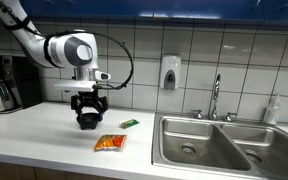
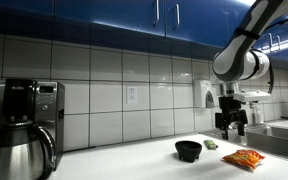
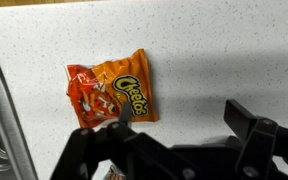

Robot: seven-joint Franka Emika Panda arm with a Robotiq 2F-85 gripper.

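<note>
My gripper [image 1: 88, 105] hangs above the counter, its fingers apart and nothing held between them. In exterior view 1 it overlaps a black bowl [image 1: 88, 122]; exterior view 2 shows this bowl [image 2: 188, 151] standing upright on the counter, apart from the gripper. An orange-red Cheetos bag [image 3: 116, 90] lies flat on the counter in the wrist view, beyond the left finger [image 3: 102, 145]. Exterior view 2 has the bag [image 2: 245, 158] below and slightly right of the gripper. A small green item [image 1: 130, 123] rests farther back.
A double sink [image 1: 199, 150] with a faucet [image 1: 215, 98] takes up the right side. The coffee maker [image 2: 26, 125] stands at the counter's opposite end. White counter [image 2: 114, 163] lies bare between coffee maker and bowl. A dispenser [image 1: 170, 72] hangs on the tiled wall.
</note>
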